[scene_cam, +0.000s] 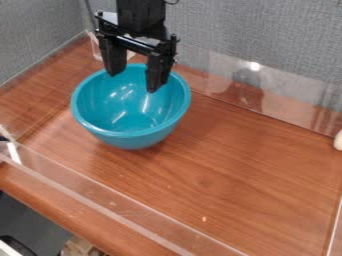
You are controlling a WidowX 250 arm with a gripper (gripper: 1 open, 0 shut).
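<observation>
A turquoise plastic bowl (131, 118) sits on the wooden table, left of centre. The black gripper (135, 65) hangs over it from the top of the view, open, with its two fingers spread above the back part of the bowl and nothing seen between them.
Clear panels edge the wooden table (241, 185), whose right half is free. A small pale object (337, 142) is cut off at the right edge. Grey textured walls stand behind and to the left.
</observation>
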